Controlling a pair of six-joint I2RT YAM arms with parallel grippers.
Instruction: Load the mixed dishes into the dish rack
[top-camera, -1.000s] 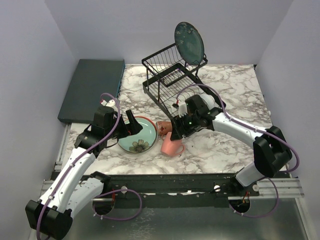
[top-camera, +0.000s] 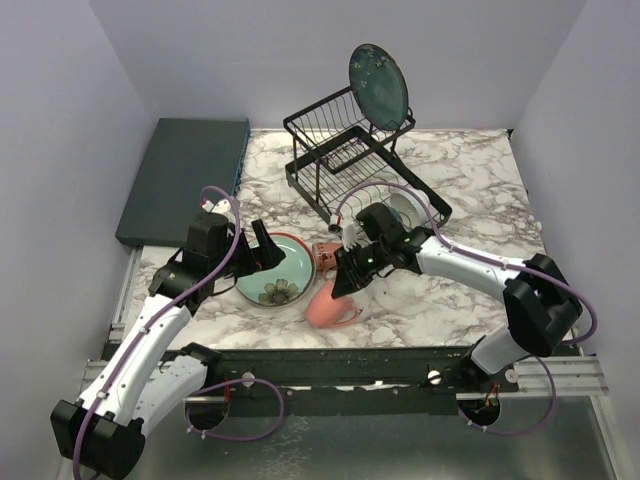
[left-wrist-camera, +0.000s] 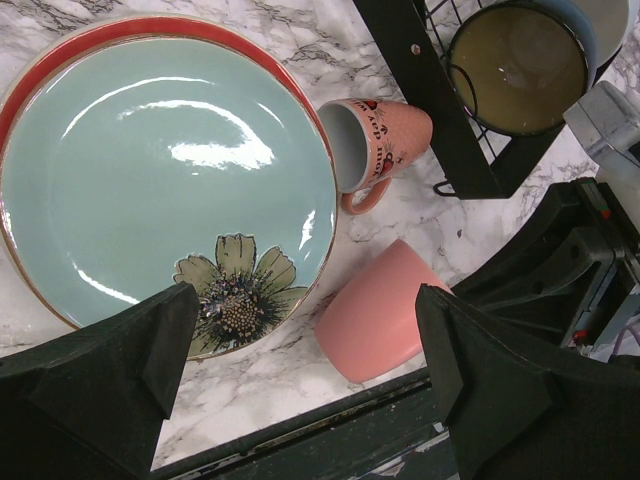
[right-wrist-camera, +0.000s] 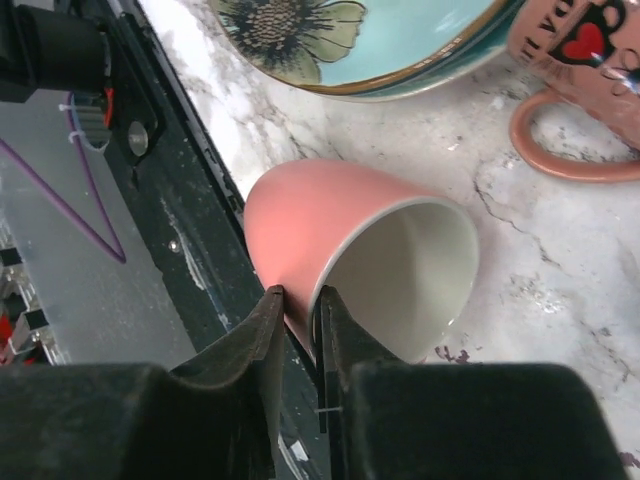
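A plain pink mug lies on its side near the front edge. My right gripper is at its rim, its fingertips close together on the near wall. A patterned pink mug lies on its side between the plates and the rack. Stacked plates, the top one pale blue with a flower, sit front left. My left gripper hangs open over them, empty. The dish rack holds an upright green plate at the top and cups or bowls in its lower part.
A dark board lies at back left. The counter's front edge is just below the plain mug. Bare marble shows at the right.
My right gripper has moved toward the front and slightly left, and the plain pink mug has shifted the same way. The left arm is unchanged.
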